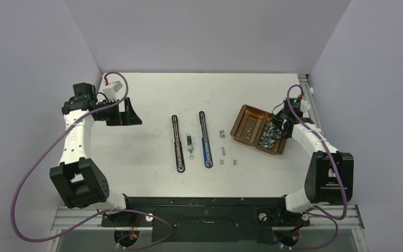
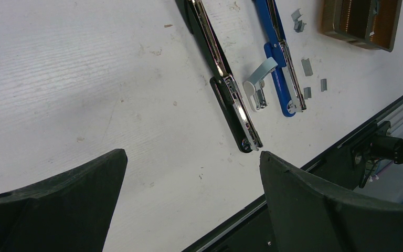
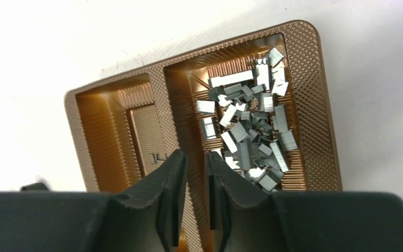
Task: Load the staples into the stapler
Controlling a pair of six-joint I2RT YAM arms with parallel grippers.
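Note:
A black long stapler, a small white stapler and a blue long stapler lie mid-table. Loose staple strips lie right of them. A bronze two-compartment tray holds a pile of staple pieces in one compartment. My right gripper is above the tray near the divider, its fingers slightly apart, with no staple seen between them. My left gripper hangs open over the left of the table, left of the black stapler, nothing between its fingers.
The white table is clear at the back and left. Walls bound it at back and sides, with a dark front edge. Purple cables arch over both arms.

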